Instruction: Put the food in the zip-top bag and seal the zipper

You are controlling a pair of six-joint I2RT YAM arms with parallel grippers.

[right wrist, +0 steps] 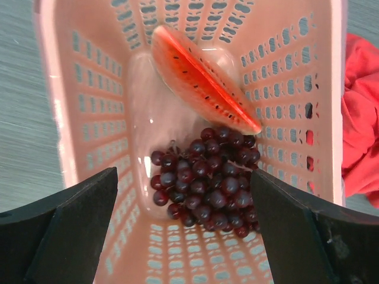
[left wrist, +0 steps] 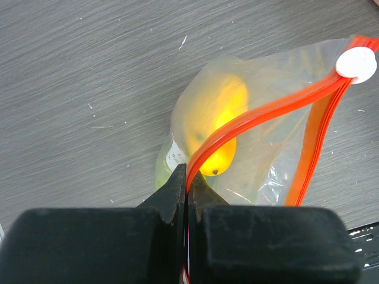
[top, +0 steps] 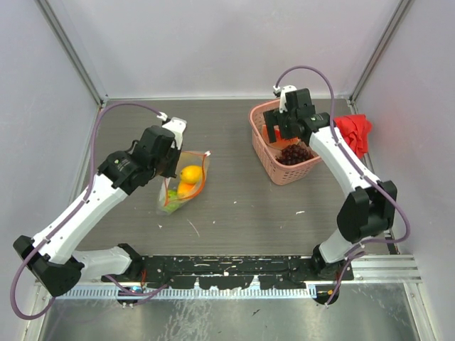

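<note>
A clear zip bag point(top: 178, 199) with an orange zipper holds yellow, orange and green food point(top: 190, 175). My left gripper is shut on the bag's zipper edge, far in the top view. My right gripper is open over the pink basket point(top: 281, 170), empty between its fingers. Inside the basket lie a watermelon slice point(right wrist: 201, 77) and a bunch of dark grapes point(right wrist: 207, 189).
A red cloth point(top: 352, 131) lies right of the basket. The grey table point(top: 227, 213) is clear in its middle and lower part.
</note>
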